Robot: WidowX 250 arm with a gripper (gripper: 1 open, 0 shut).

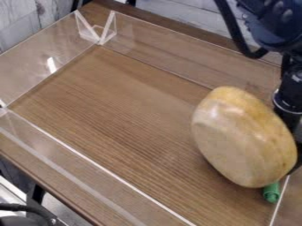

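Note:
A large, pale yellow, rounded object (239, 134) fills the right middle of the camera view, its underside or back toward me, so whatever it holds is hidden. The black gripper arm (275, 35) comes in from the top right. Its lower part passes behind the yellow object, so the fingers cannot be made out. A small green object (270, 193) lies at the lower right, partly under the yellow object.
The wooden tray floor (106, 115) is bare across the left and middle. Clear plastic walls edge it, with white corner brackets (97, 28) at the back left. Dark cables lie outside at the bottom left.

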